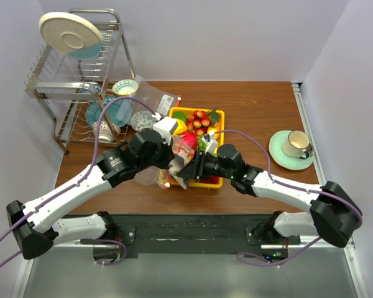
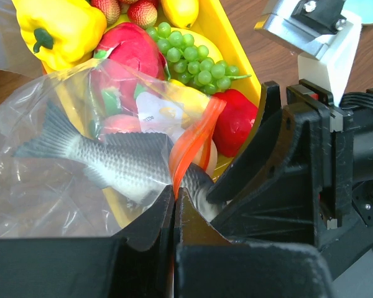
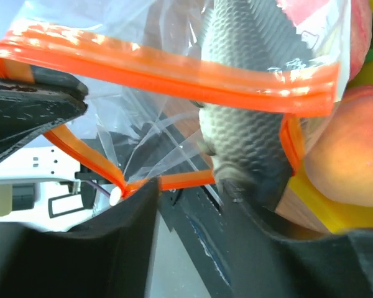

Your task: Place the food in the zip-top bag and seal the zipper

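A grey fish (image 2: 127, 162) lies mostly inside the clear zip top bag (image 2: 43, 186), its tail deep in the bag. In the right wrist view the fish's head end (image 3: 245, 164) sticks out past the orange zipper strip (image 3: 174, 77), and the mouth of the bag gapes around it. My left gripper is shut on the bag's orange edge. My right gripper is part open at the fish's head, with one blurred finger (image 3: 255, 226) close against or over it; a gap shows between the fingers. Whether that finger touches the fish I cannot tell.
Beneath the bag stands a yellow basket (image 1: 221, 124) of toy fruit and vegetables, including green grapes (image 2: 193, 59) and a yellow pepper (image 2: 59, 28). A dish rack (image 1: 68, 87) is at the left, a mug (image 1: 295, 144) on a green plate at the right. The table's right middle is clear.
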